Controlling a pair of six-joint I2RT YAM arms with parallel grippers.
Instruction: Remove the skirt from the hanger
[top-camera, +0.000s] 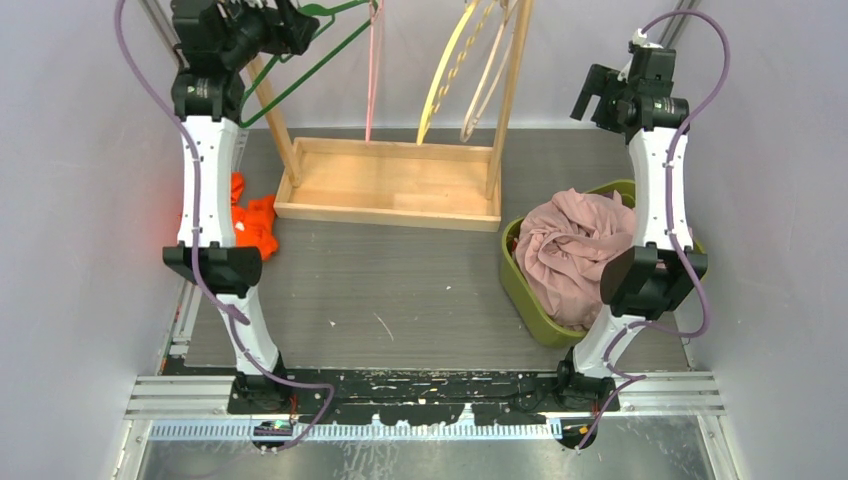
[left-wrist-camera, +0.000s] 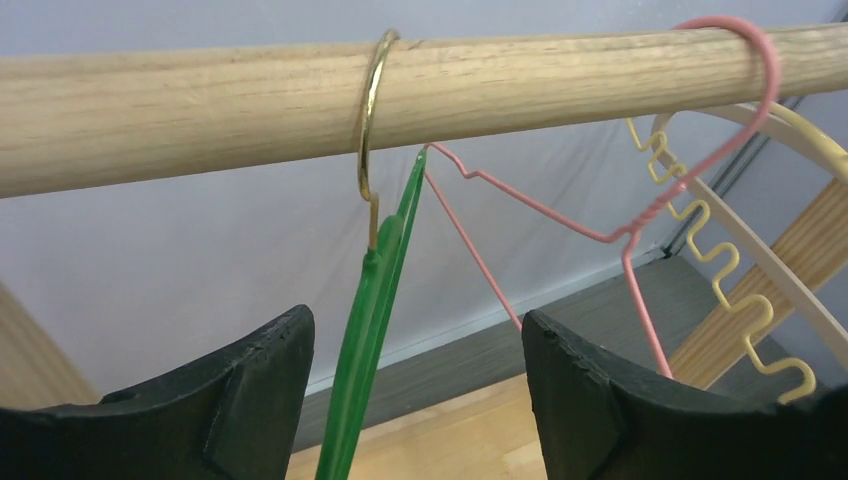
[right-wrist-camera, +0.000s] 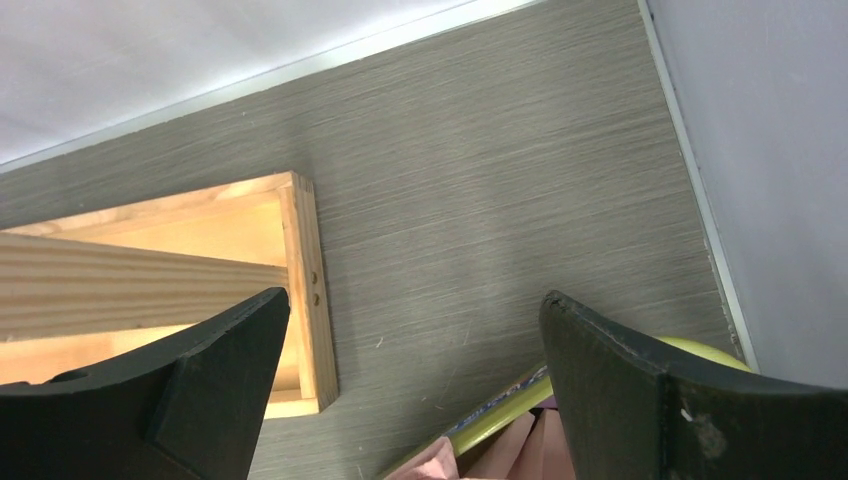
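Note:
A green hanger (left-wrist-camera: 372, 300) hangs bare from the wooden rod (left-wrist-camera: 220, 100) by its gold hook (left-wrist-camera: 367, 120). Around it, apart, stand the fingers of my left gripper, open and holding nothing. The top view shows the same green hanger (top-camera: 320, 65) slanting off the rack's left post. Orange-red cloth (top-camera: 257, 222) lies on the floor at the left, partly behind the left arm. Which cloth is the skirt I cannot tell. My right gripper is open and empty, above the floor to the right of the rack.
Pink (top-camera: 374, 80), yellow (top-camera: 445, 75) and pale hangers share the rod. A wooden tray base (top-camera: 390, 213) joins the rack's posts. At the right, a green basket (top-camera: 530, 305) holds pink cloth (top-camera: 573, 250). Middle floor is clear.

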